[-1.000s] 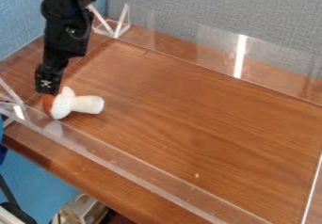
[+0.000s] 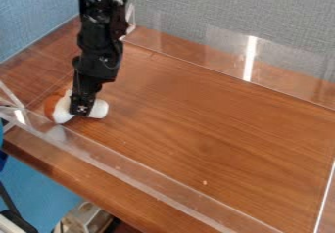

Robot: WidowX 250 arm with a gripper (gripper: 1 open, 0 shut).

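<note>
My black gripper (image 2: 81, 104) reaches down at the left end of the wooden surface, its fingertips over a small white object (image 2: 98, 110) with a rounded white part and an orange-red part (image 2: 53, 106) on its left. The fingers overlap the object, and whether they grip it cannot be made out.
The wooden surface (image 2: 210, 129) is bordered by clear low walls, with a grey textured wall behind and a blue one at left. Its middle and right are clear. A white wire frame stands behind the arm, mostly hidden.
My gripper has moved down and to the right, from above and left of the white object onto it.
</note>
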